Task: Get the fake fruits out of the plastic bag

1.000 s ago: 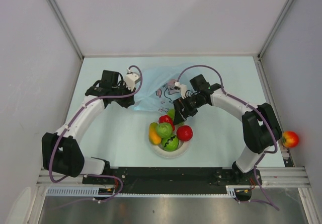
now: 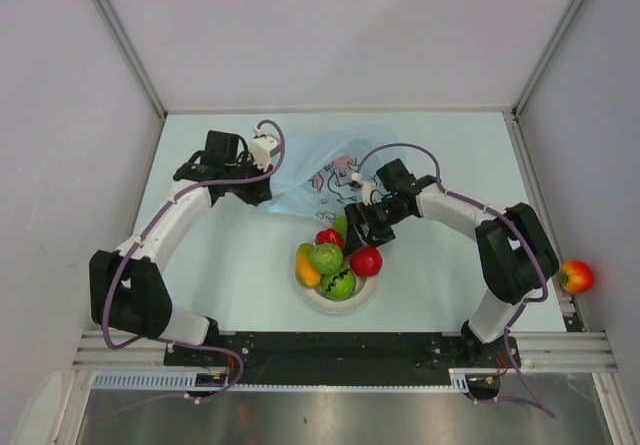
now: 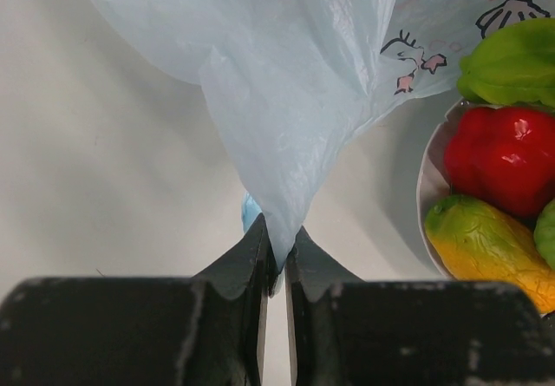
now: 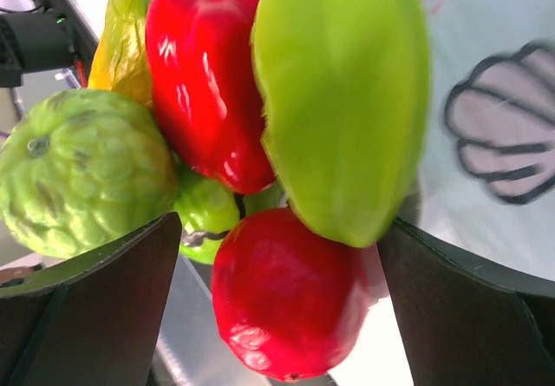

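Observation:
The pale blue printed plastic bag [image 2: 300, 180] lies across the back of the table. My left gripper is shut on a gathered corner of it. A white bowl [image 2: 336, 305] at the front middle holds a yellow-green mango [image 3: 490, 251], a red bell pepper [image 4: 204, 74], a green bumpy fruit [image 4: 82, 169], a striped watermelon [image 2: 338, 285], a red round fruit [image 4: 286, 295] and a light green fruit [image 4: 338, 100] at the rim. My right gripper stands open over these fruits, the red round one and light green one between or just beyond its fingers.
A red-yellow fruit [image 2: 576, 276] lies outside the table at the right. The table [image 2: 200, 265] is clear at front left and front right.
My right gripper has moved slightly toward the front of the table, over the bowl. The left arm has shifted very slightly. The bag looks nearly unchanged.

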